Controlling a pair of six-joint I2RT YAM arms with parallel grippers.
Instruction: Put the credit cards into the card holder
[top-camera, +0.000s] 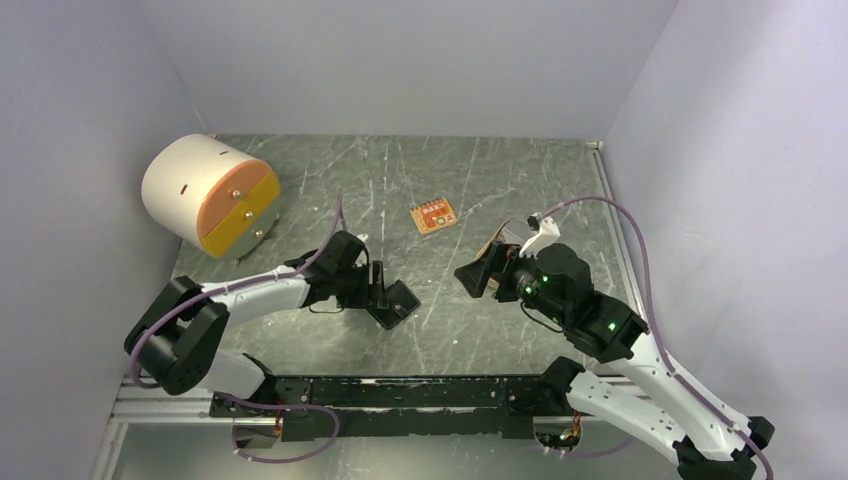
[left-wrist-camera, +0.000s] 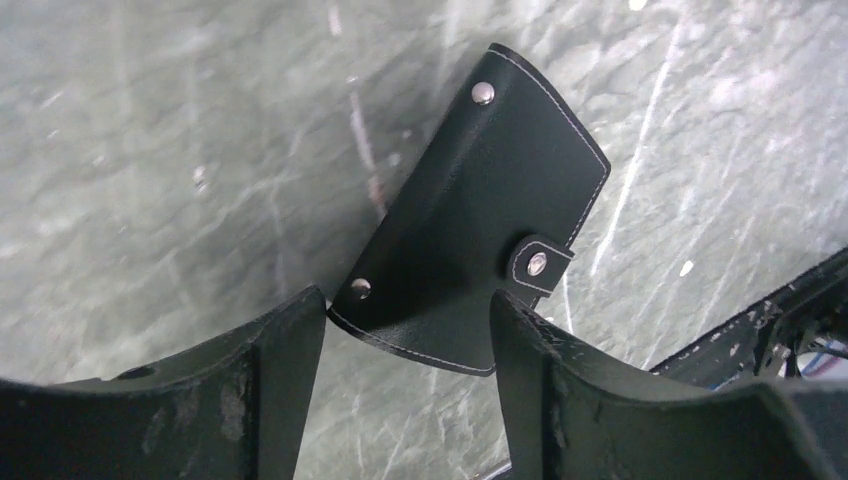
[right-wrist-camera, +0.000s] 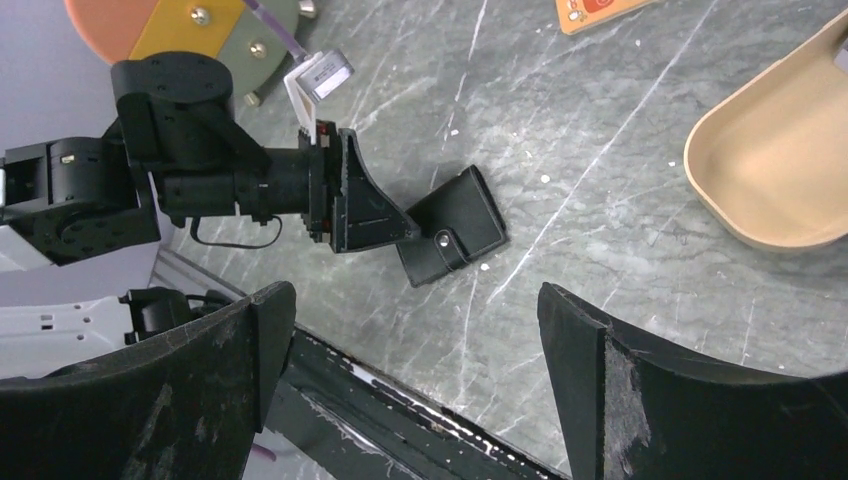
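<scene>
The black card holder (left-wrist-camera: 465, 200) lies closed on the grey marbled table, its snap tab facing up. In the left wrist view my left gripper is part open, its fingers at either side of the holder's near end; whether they touch it I cannot tell. From the right wrist view the left gripper's tips reach the holder's edge. My right gripper (top-camera: 475, 280) stands open and empty above the table, over part of a beige tray (right-wrist-camera: 770, 150). No credit card can be clearly made out; the arm hides much of the tray in the top view.
An orange spiral notebook (top-camera: 433, 215) lies mid-table. A cream, barrel-shaped drawer box (top-camera: 190, 185) stands at the back left. Bare table surrounds the holder on its right side. Walls close off the back and sides.
</scene>
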